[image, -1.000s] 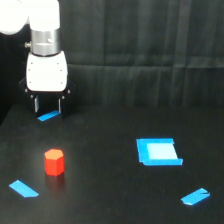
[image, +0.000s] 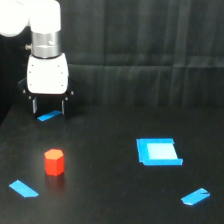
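Note:
The white robot arm hangs at the upper left of the camera view, with its gripper (image: 49, 101) low over the back of the black table, above a blue tape strip. The dark fingers are spread apart with nothing visible between them. A red block (image: 54, 162) stands at the front left, in front of the gripper and apart from it. To the right lies a white square (image: 161, 151) bordered by blue tape.
Short blue tape strips lie at the front left (image: 24, 188) and front right (image: 195, 196). A dark curtain (image: 145, 50) closes off the back. The table's middle is clear.

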